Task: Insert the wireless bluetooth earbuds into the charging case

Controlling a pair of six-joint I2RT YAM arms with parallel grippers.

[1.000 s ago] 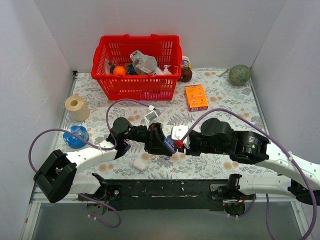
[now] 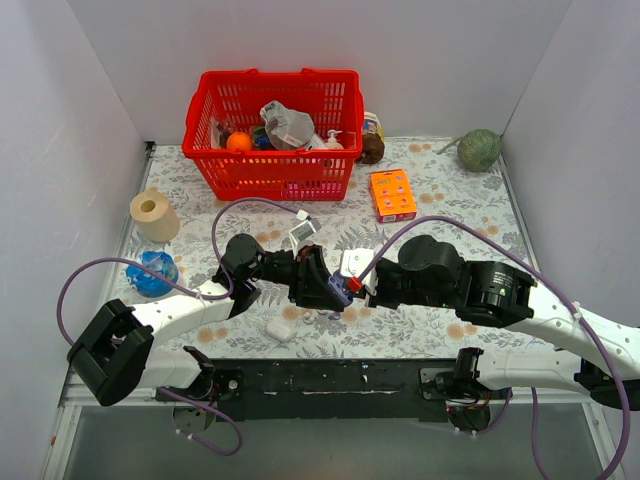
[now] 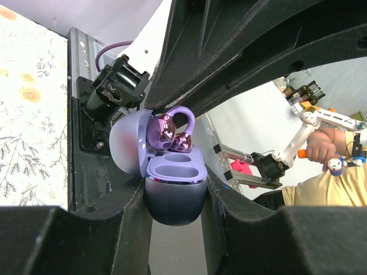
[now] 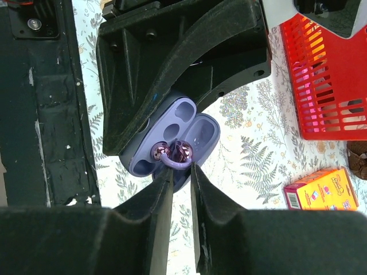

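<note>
The lavender charging case (image 3: 175, 197) is held with its lid (image 3: 127, 143) raised, and my left gripper (image 2: 328, 292) is shut on it. One earbud (image 4: 175, 157), a lavender loop with two shiny purple ends, is at the case's hollows in both wrist views. In the left wrist view its ends show above the front hollows; how deep they sit cannot be told. My right gripper is open, its fingertips on either side of the loop, close to the case. Small purplish bits (image 2: 310, 318) lie on the table below the left gripper, too small to identify.
A white block (image 2: 280, 330) rests on the tablecloth near the front edge. Farther back stand a red basket (image 2: 275, 175), an orange box (image 2: 392, 195) and a green round object (image 2: 479, 150). A paper roll (image 2: 155, 215) and blue bag (image 2: 152, 273) are at the left.
The right gripper has shifted slightly left and back toward the case in the top view. The left arm and the table objects look unchanged.
</note>
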